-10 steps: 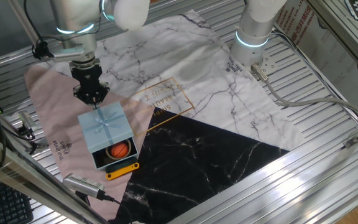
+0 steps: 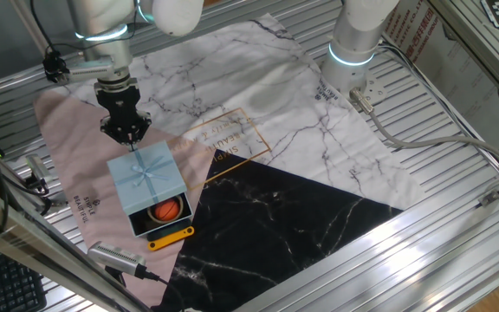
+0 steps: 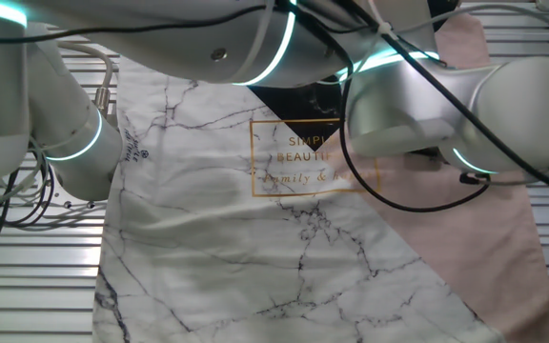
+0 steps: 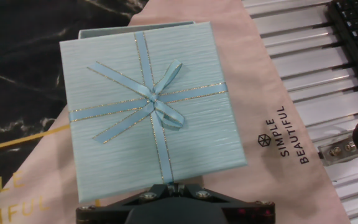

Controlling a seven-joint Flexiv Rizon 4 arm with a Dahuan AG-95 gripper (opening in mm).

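Note:
A light-blue gift-box lid (image 2: 148,176) with a ribbon bow lies askew over its box (image 2: 158,227), leaving the front part uncovered. In that opening an orange ball (image 2: 166,210) shows. My gripper (image 2: 132,146) is at the lid's rear edge, pointing down. From the wrist view, the lid (image 4: 197,137) fills the middle, and a strip of the box rim (image 4: 135,28) shows past its far edge. There my gripper has its fingertips together right at the near edge of the lid. Whether the lid's rim is between them is hidden.
A yellow bar-shaped piece (image 2: 171,239) lies just in front of the box. A silver device with a cable (image 2: 118,258) stands to the front left. My arm's base (image 2: 351,61) is at the back right. The marble cloth (image 2: 232,78) is clear.
The upper arm has shifted slightly left. The lid's rear edge seems to have shifted a hair to the left; the box, the ball and the yellow piece stay put.

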